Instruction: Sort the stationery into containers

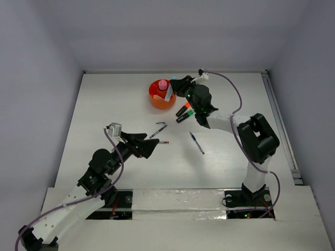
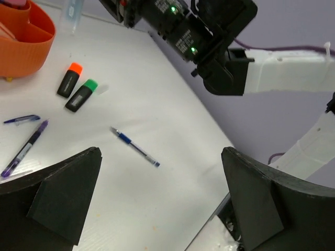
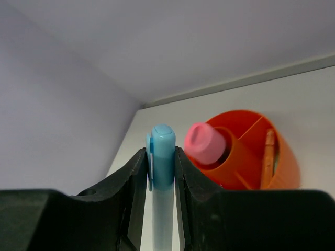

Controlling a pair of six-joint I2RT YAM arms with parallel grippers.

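Note:
My right gripper is shut on a light blue capped marker (image 3: 163, 214), held upright at the near right side of the orange divided container (image 1: 159, 103), which holds a pink item (image 3: 205, 141). My left gripper stands open and empty, front left of the container. On the table lie an orange-capped highlighter (image 2: 68, 81), a green-capped highlighter (image 2: 78, 99), a blue pen (image 2: 133, 145), a purple pen (image 2: 23, 149) and a small blue piece (image 2: 23, 119).
The white tabletop (image 1: 104, 94) is clear at left and right, with grey walls around it. Another thin pen lies partly hidden beside the left gripper.

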